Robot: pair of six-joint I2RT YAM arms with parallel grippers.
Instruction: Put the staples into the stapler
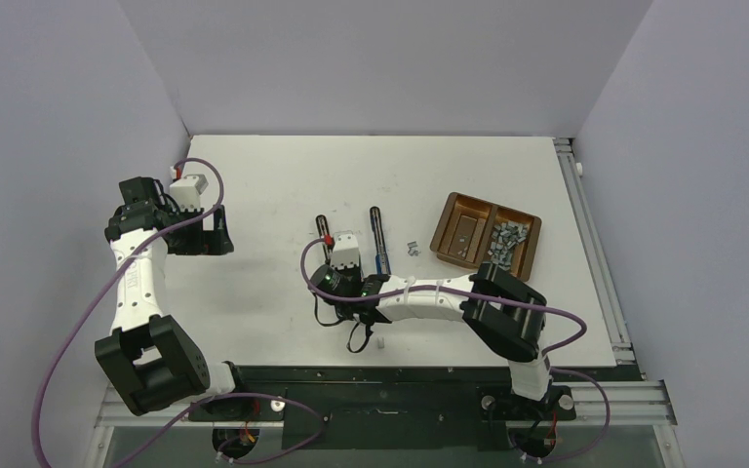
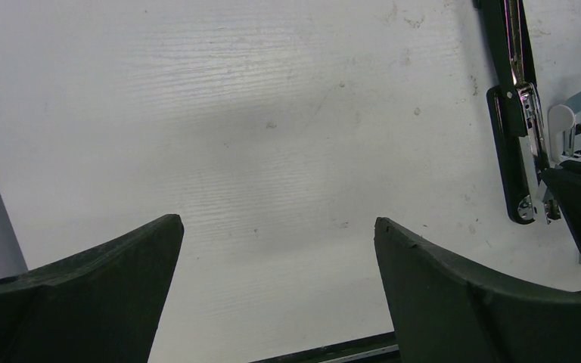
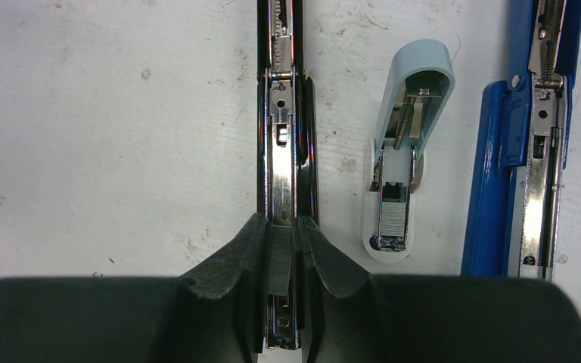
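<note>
An opened black stapler (image 3: 281, 174) lies lengthwise in the right wrist view, a grey staple strip (image 3: 279, 257) in its lower channel. My right gripper is down over that strip, fingertips close on either side; whether they grip it is unclear. A light-blue stapler (image 3: 393, 212) and a blue stapler (image 3: 489, 174) lie open to the right. My left gripper is open and empty over bare table at the far left, as the top view also shows.
A brown two-compartment tray (image 1: 439, 231) with grey pieces in its right half sits at the right, small loose pieces (image 1: 413, 249) left of it. The table's back and left middle are clear.
</note>
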